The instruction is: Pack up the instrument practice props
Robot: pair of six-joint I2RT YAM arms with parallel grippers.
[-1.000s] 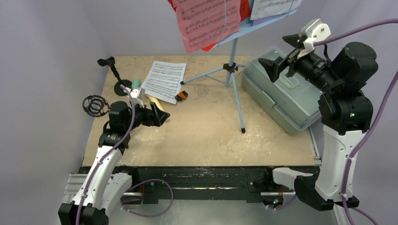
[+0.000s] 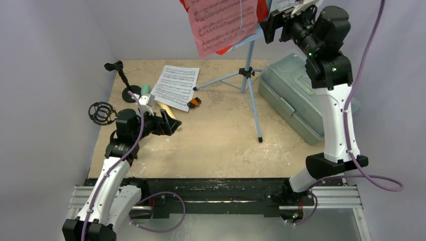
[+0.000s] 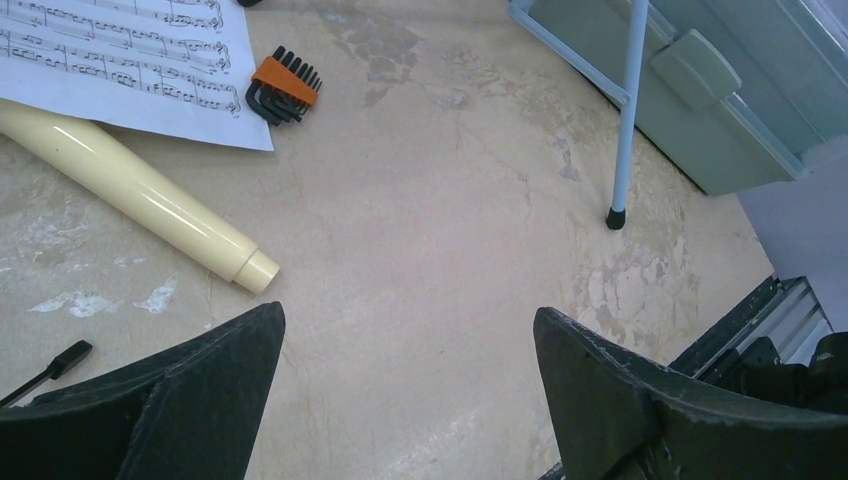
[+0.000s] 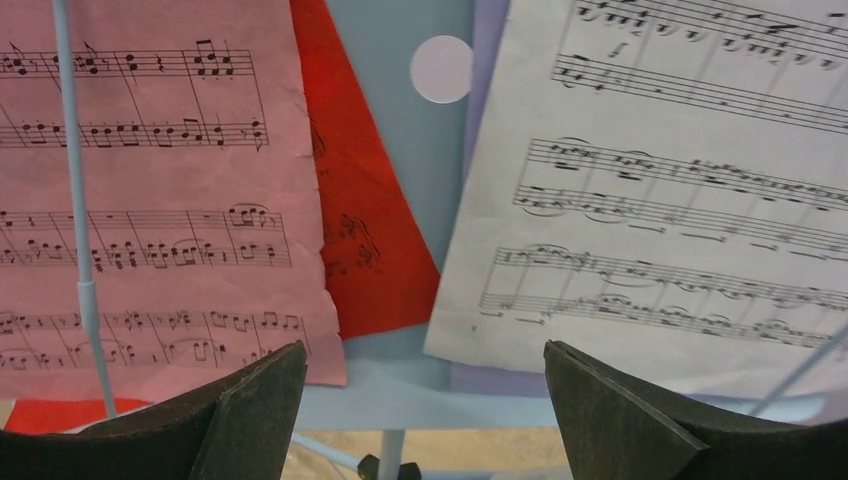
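Observation:
A pale blue music stand (image 2: 247, 63) rises at the back. Its desk carries a pink score sheet (image 4: 150, 200), red paper (image 4: 365, 210) and a white score sheet (image 4: 660, 190) over purple paper. My right gripper hangs open before the desk, nothing between its fingers. Over the table at left, my left gripper is also open and empty. Beyond it lie a cream tube (image 3: 140, 190), a loose score sheet (image 3: 130, 75) and a set of black hex keys in an orange holder (image 3: 285, 85). A lidded green-grey box (image 2: 289, 100) stands at the right.
A black microphone stand (image 2: 131, 94) and a black ring-shaped mount (image 2: 102, 114) are at the far left. The stand's legs spread over the back middle of the table. The table's front middle (image 2: 216, 155) is clear.
My right gripper has swung up and left, from above the box to the music stand's desk. It now covers part of the white sheet from above. The left arm stays put.

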